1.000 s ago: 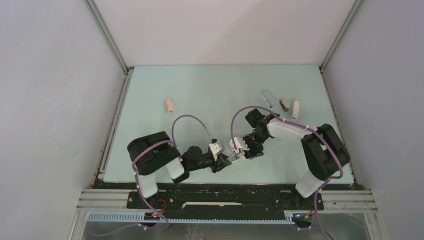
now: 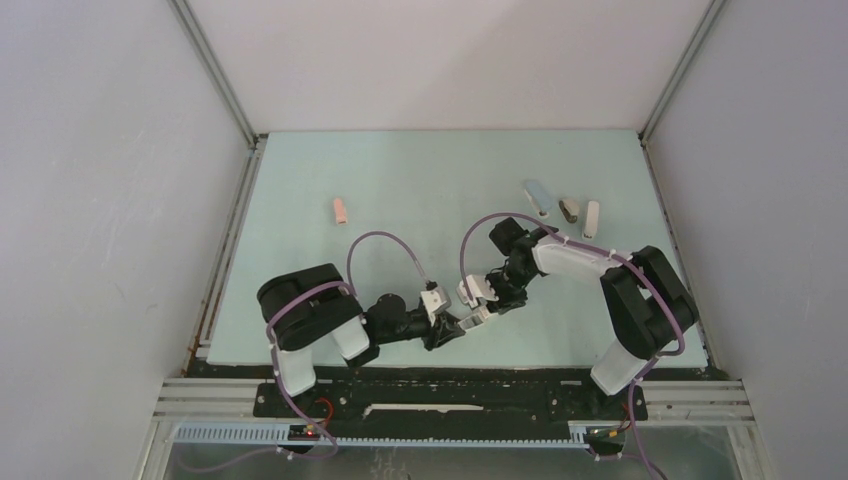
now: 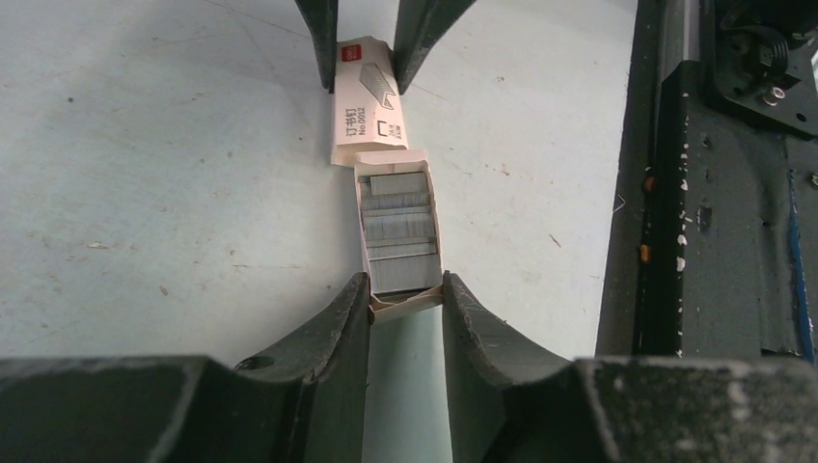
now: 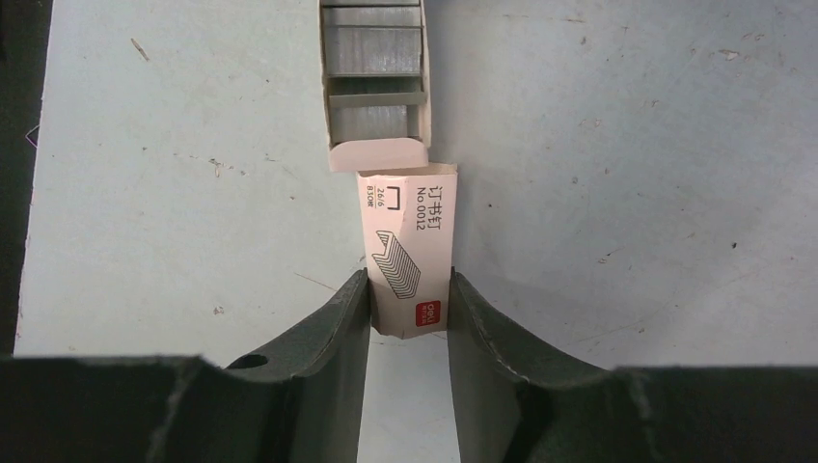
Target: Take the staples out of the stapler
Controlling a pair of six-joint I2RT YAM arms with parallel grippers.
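Note:
A pale pink staple box is drawn apart into its printed sleeve [image 4: 409, 227] and an inner tray [image 3: 434, 217]. Rows of grey staples [image 3: 400, 227] lie in the tray. At the tray's near end, my left gripper is shut on the end wall. The sleeve's far end is pinched by my right gripper, which is shut on it. Tray and sleeve are almost fully separated, their ends meeting at a slight angle. From above, both grippers face each other near the table's front edge; the tray [image 2: 471, 322] shows between them.
A blue stapler [image 2: 538, 196], a small dark-and-beige item [image 2: 569, 209] and a white item [image 2: 591, 219] lie at the back right. Farther left is a small pink item [image 2: 340, 210]. The table's middle and far back edge are clear. A dark rail [image 3: 637, 212] runs along the front edge.
Over the last second, my left gripper and the tray have shifted very slightly toward the front edge. My right arm looks almost still.

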